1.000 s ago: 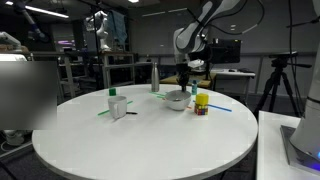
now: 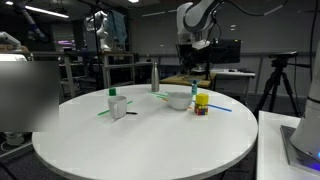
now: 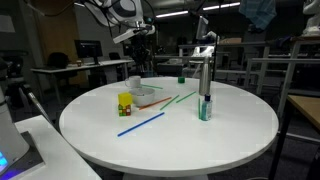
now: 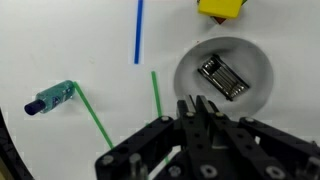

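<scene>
In the wrist view my gripper is shut above the near edge of a pale round bowl (image 4: 256,58). Whatever may be between its dark fingers cannot be made out. A dark, silver-striped object (image 4: 222,76) shows inside the bowl. Seen from exterior view 1, the white arm (image 2: 198,20) hangs over the far part of the table, high above the bowl (image 2: 180,101). The other exterior view has the arm (image 3: 127,18) at upper left, above the bowl (image 3: 144,98).
Beside the bowl stands a yellow block (image 3: 125,101) over smaller coloured ones. A small bottle (image 3: 205,108) and a tall grey bottle (image 3: 205,76) stand farther off. Blue (image 3: 141,124) and green sticks lie around. A white mug (image 2: 117,107) has a green stick and a dark marker close around it.
The arm has risen from close above the bowl to well clear of it. The bowl and the other table objects have stayed in place.
</scene>
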